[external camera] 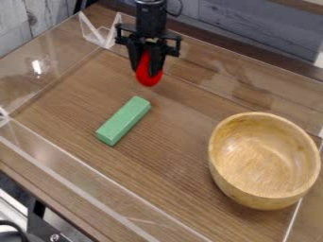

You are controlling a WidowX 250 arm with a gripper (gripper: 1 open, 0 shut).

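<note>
My black gripper [147,51] is at the top centre of the camera view, holding a red object [149,67] between its fingers, which appears lifted off the wooden table [76,142]. A green block [123,121] lies flat on the table below it, left of centre.
A large wooden bowl [263,161] takes up the lower right. The table's left side and the middle between the block and the bowl are clear. A wall stands at the back.
</note>
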